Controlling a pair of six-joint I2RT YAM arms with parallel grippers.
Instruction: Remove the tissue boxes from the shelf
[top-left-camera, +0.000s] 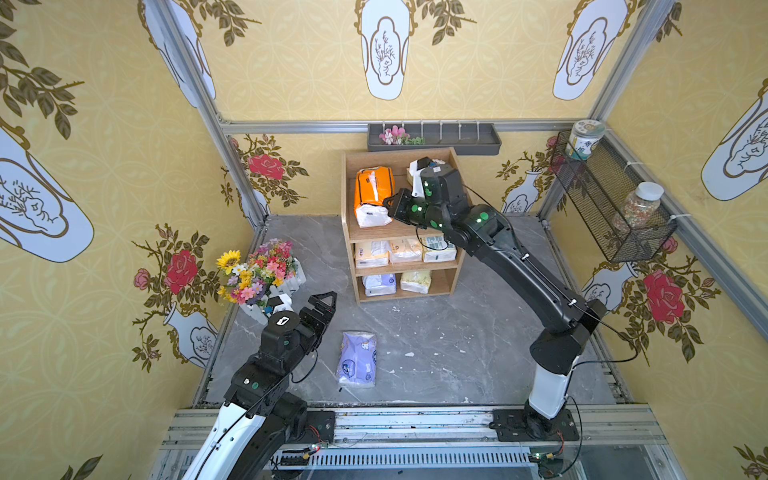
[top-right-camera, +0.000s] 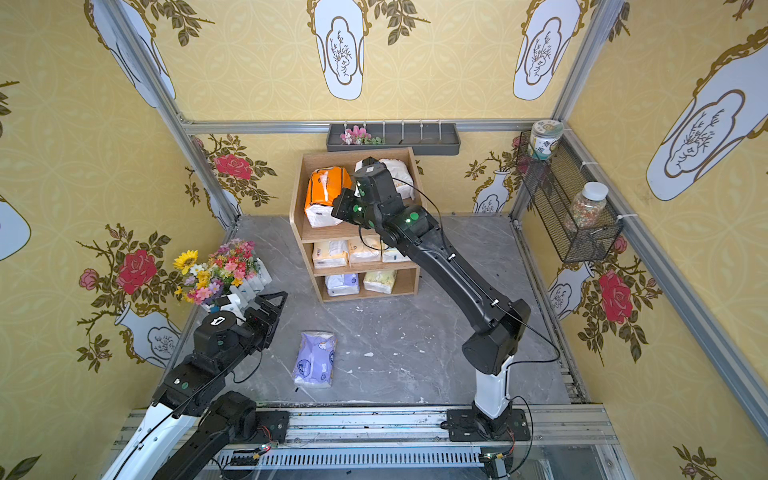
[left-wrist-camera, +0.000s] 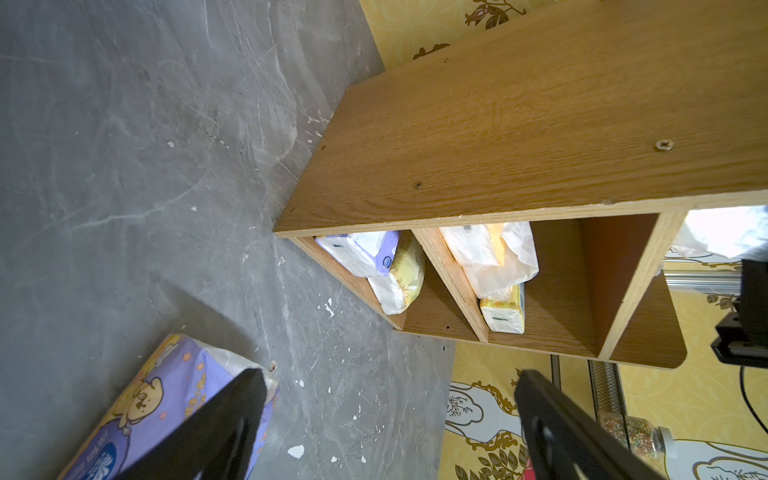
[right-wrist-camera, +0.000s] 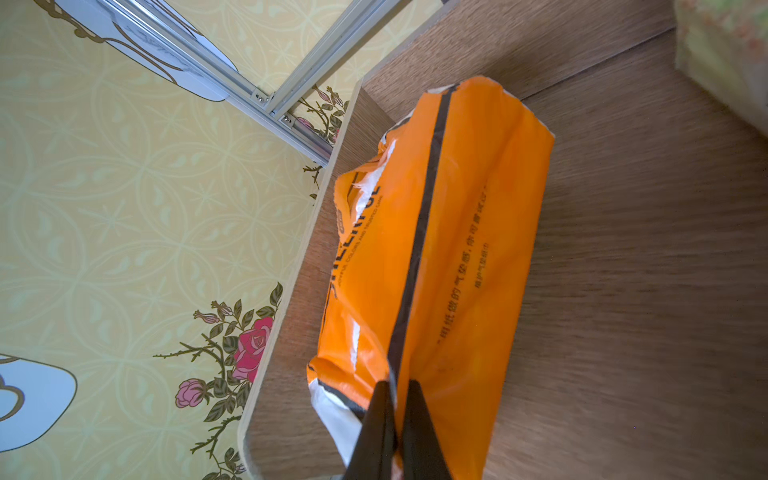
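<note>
On the top level of the wooden shelf (top-left-camera: 350, 184) is an orange tissue pack (top-left-camera: 373, 185) with a white lower part. My right gripper is shut on this pack's edge, its dark fingers pinching the orange wrapping. A white pack (top-right-camera: 397, 177) stands to its right, partly behind the arm. Several packs, among them a white one (top-left-camera: 372, 253), fill the middle level. The bottom level holds a lilac pack (top-left-camera: 379, 284) and a yellow one (top-left-camera: 416, 281). One purple pack (top-left-camera: 357, 359) lies on the table. Near it my left gripper stands open and empty.
A flower pot with colourful flowers (top-left-camera: 260, 273) stands left of the shelf. A wire basket with jars (top-left-camera: 612, 200) hangs on the right wall, and a grey tray (top-left-camera: 436, 141) hangs behind the shelf. The table's middle and right are clear.
</note>
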